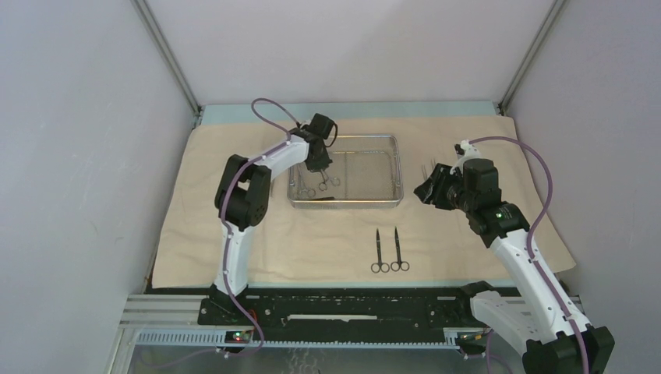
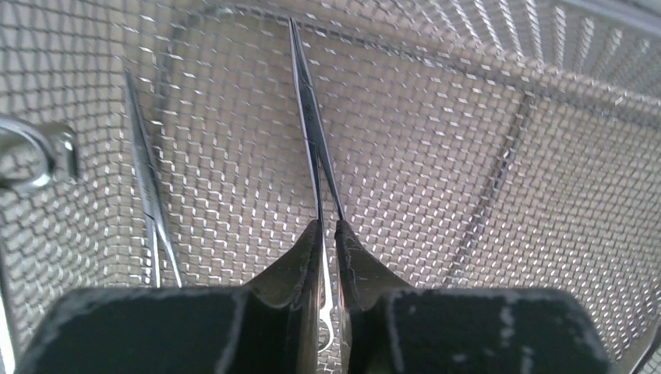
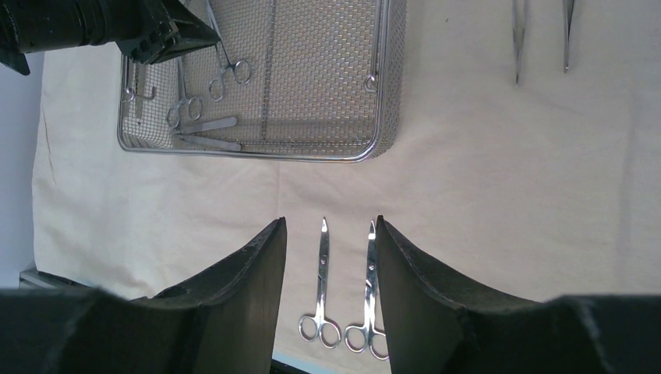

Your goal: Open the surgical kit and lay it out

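Observation:
My left gripper is low inside the wire-mesh tray (image 1: 347,204), at its left part. Its fingertips lie close on both sides of a ringed clamp (image 2: 312,132), with a narrow gap between them; whether they grip it I cannot tell. One ring of the clamp shows through that gap. A second clamp (image 2: 144,164) lies to the left. In the right wrist view, two pairs of scissors, one (image 3: 323,269) on the left and one (image 3: 372,273) on the right, lie side by side on the cloth. My right gripper stands open above the cloth, holding nothing.
Two slim pointed instruments, one (image 3: 518,39) beside the other (image 3: 569,31), lie on the cloth right of the tray. Flat handles (image 3: 210,125) rest near the tray's front wall. The tray's right half is mostly empty. Cloth on the far left (image 1: 187,218) is bare.

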